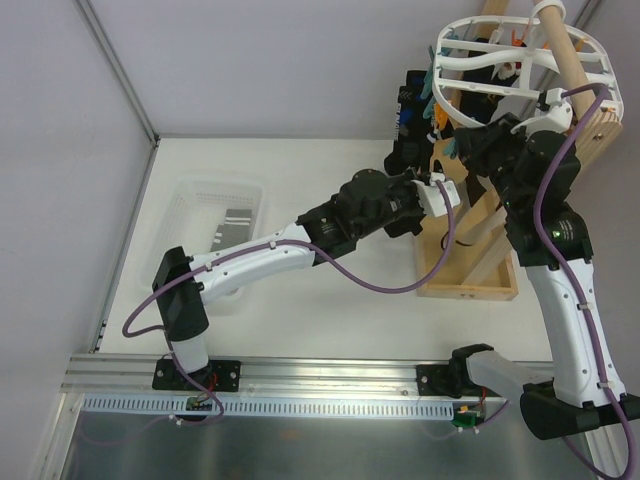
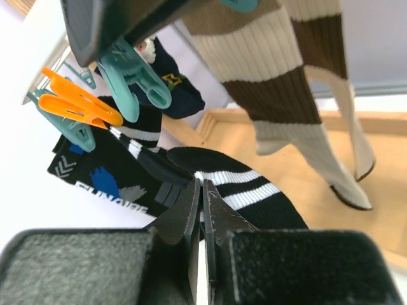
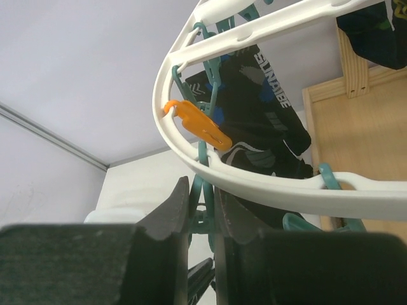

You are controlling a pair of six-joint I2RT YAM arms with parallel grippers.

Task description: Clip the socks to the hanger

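Observation:
In the left wrist view my left gripper is shut, its fingertips on a black sock (image 2: 261, 200) with white stripes. Folds of this sock spread on both sides of the fingers, and a twisted strip runs up to an orange clip (image 2: 79, 101). The round white hanger (image 1: 440, 95) is at the upper right of the top view. At its rim my right gripper is shut on a teal clip (image 3: 203, 154). Beyond the rim hangs a black sock with white lettering (image 3: 273, 73). A brown and cream striped sock (image 2: 270, 70) hangs close to the left gripper.
The hanger is on a wooden stand (image 1: 467, 290) with a flat base. A white basket (image 1: 180, 225) with grey cloth inside stands on the left of the table. Between basket and stand, the table's front (image 1: 350, 310) is clear.

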